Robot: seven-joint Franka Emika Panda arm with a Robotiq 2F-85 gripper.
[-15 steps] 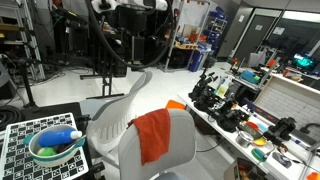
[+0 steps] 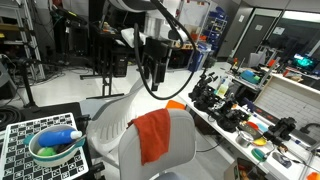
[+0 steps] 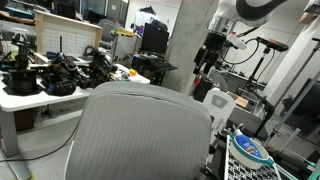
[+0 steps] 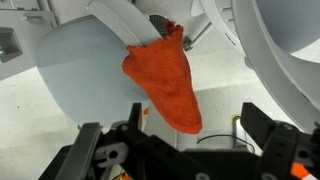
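Observation:
An orange-red cloth point(image 2: 152, 135) hangs over the top of a light grey chair's backrest point(image 2: 182, 140). Above that cloth, with clear air between, my gripper point(image 2: 155, 84) points down. In the wrist view the cloth point(image 4: 165, 78) lies ahead of the gripper, whose dark fingers stand wide apart, open with nothing held. From exterior view 2 the gripper point(image 3: 198, 76) shows behind the grey chair back point(image 3: 140, 130), which hides most or all of the cloth.
A white chair point(image 2: 112, 118) stands close beside the grey one. On a checkered surface point(image 2: 15, 150) is a bowl point(image 2: 55, 140) with a blue item inside. Dark equipment crowds the bench point(image 3: 50, 98) beyond. Open floor point(image 2: 150, 100) shows between the chairs and the bench.
In exterior view 1 my gripper has come down and to the right, closer to the cloth. Cloth and chairs have stayed in place.

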